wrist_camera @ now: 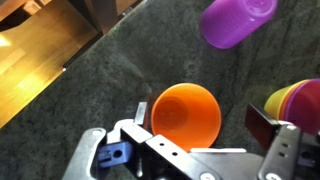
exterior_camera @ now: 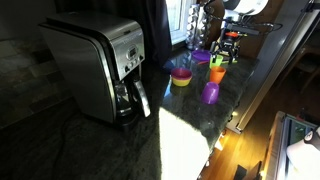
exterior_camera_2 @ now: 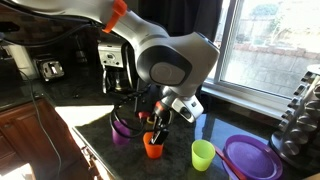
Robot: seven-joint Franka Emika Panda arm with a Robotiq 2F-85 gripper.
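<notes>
An orange cup (wrist_camera: 185,115) stands on the dark counter with its mouth up, seen from above between the fingers of my open gripper. In exterior view 2, the gripper (exterior_camera_2: 155,121) is over that orange cup (exterior_camera_2: 153,146); the wrist hardware partly hides its fingers. I cannot tell whether the fingers touch the cup. A green cup (exterior_camera_2: 203,155) stands to the right there, and a purple cup (exterior_camera_2: 121,132) to the left. Exterior view 1 shows the purple cup (exterior_camera: 210,93) nearest, then the orange cup (exterior_camera: 217,74) and the green cup (exterior_camera: 216,60).
Stacked colourful bowls (exterior_camera: 181,76) are close to the cups. A purple plate (exterior_camera_2: 255,157) lies by the window, with a red utensil (exterior_camera_2: 231,162) beside it. The coffee maker (exterior_camera: 108,65) stands at the back of the counter. Bare counter (wrist_camera: 70,105) shows left of the orange cup.
</notes>
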